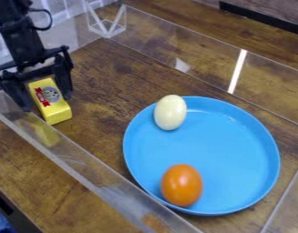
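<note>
The black gripper (pixel 36 78) is at the upper left, its fingers lowered around a yellow block (pixel 54 113) with a red and silver patch on top. Whether the fingers grip the block or only stand beside it is unclear. A blue plate (pixel 212 155) lies at the right, holding an orange tomato-like object (pixel 181 185) near its front and a white egg (pixel 169 113) at its upper left edge.
A clear transparent wall runs diagonally across the lower left, in front of the block, with more clear panels at the back and right. The dark wooden surface (pixel 115 91) between block and plate is free.
</note>
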